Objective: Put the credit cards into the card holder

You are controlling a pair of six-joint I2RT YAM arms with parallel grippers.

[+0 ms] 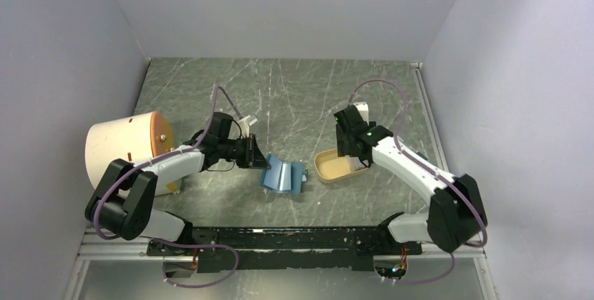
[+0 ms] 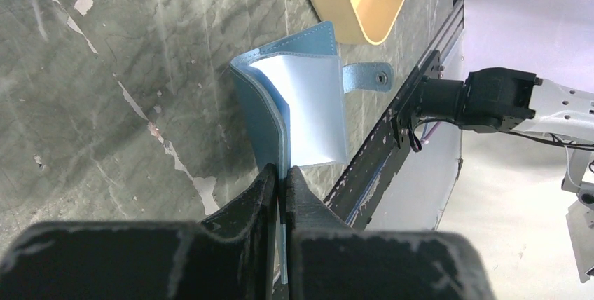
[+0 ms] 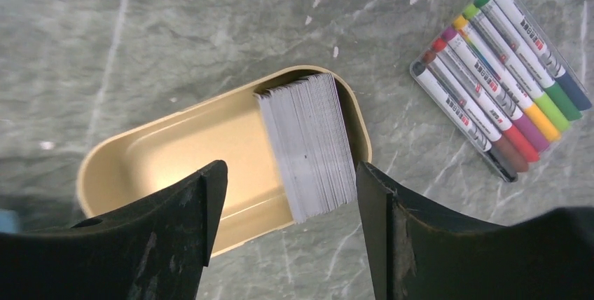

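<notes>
A blue card holder (image 2: 256,121) with clear white sleeves stands partly opened on the table. My left gripper is shut on one edge of its cover; from above, the holder (image 1: 296,177) sits left of the tan tray. Inside the tan tray (image 3: 189,153), the credit cards (image 3: 308,147) stand packed in a row at one end, thin edges up. Above the tray is my right gripper, open, its fingers spread to either side of the card row in the right wrist view and nothing held. Card faces are mostly hidden.
A clear pack of coloured markers (image 3: 494,69) lies beyond the card end of the tray. At the far left of the table is a large cream cylinder (image 1: 120,147). The back of the table is bare.
</notes>
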